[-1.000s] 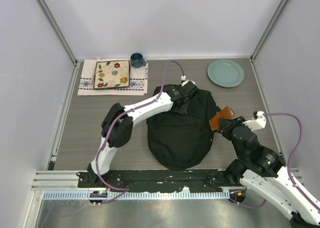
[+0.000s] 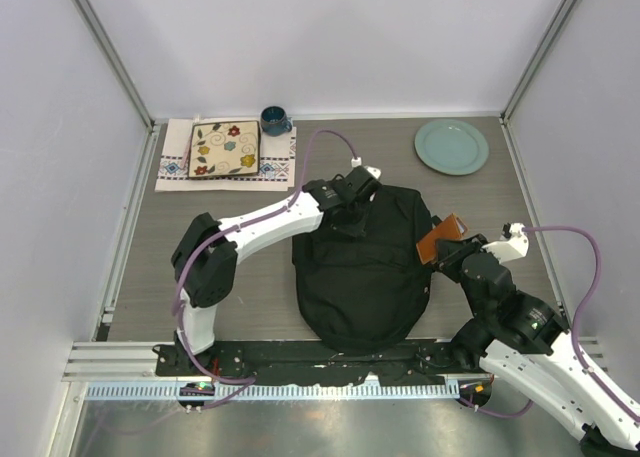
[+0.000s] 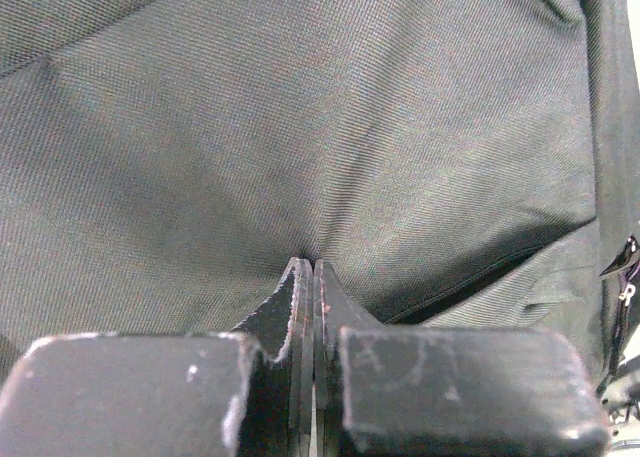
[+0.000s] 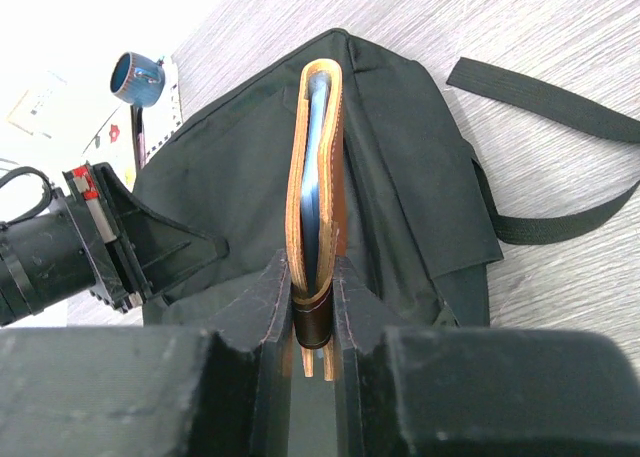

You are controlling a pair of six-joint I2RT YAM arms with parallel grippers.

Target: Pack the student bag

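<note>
The black bag lies in the middle of the table, filling much of both wrist views. My left gripper is shut and empty, pressed close to the bag's fabric near its upper part. My right gripper grips an orange-brown book-like item with a blue inner strip, held upright over the bag's right side; in the top view it appears as an orange panel.
A patterned board on a cloth and a blue mug sit at the back left. A teal plate is at the back right. Bare table shows left of the bag.
My left gripper and arm have shifted left and slightly toward the front of the table, and the bag's upper fabric has moved a little. The right arm is nearly still.
</note>
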